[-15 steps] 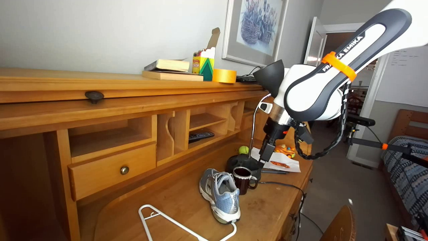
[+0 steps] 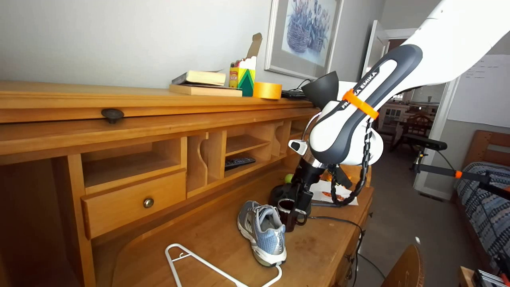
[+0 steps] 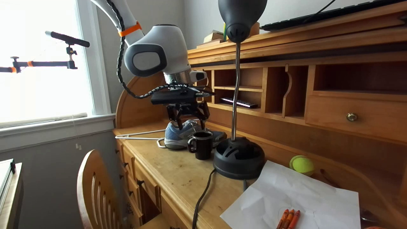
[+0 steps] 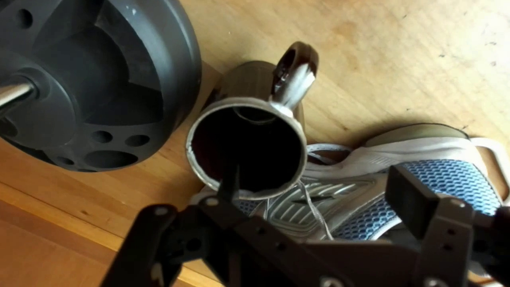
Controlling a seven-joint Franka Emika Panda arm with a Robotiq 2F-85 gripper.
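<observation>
A dark brown mug [image 4: 260,79] stands upright on the desk, its handle [image 3: 191,145] toward the desk's front edge. Close beside it lies a blue and grey running shoe [image 2: 263,232] with pale laces. My gripper is open, with no object held between its fingers. In the wrist view one finger [image 4: 231,185] overlaps the near part of the mug's rim, while the other finger [image 4: 411,201] is over the shoe. Exterior view 2 has the gripper [image 3: 191,126] low over the shoe, just past the mug. Whether a finger touches the mug, I cannot tell.
The black lamp base [image 3: 239,160] stands close to the mug, its stem [image 3: 236,87] rising beside the arm. A white hanger [image 2: 205,262] lies by the shoe. Paper [image 3: 301,198] with crayons and a tennis ball [image 3: 302,164] lie beyond the lamp. Bare desk fronts the mug.
My arm has come down and to the left in exterior view 1, bringing the gripper from above the lamp base to the mug and shoe. Mug, shoe and hanger look unmoved.
</observation>
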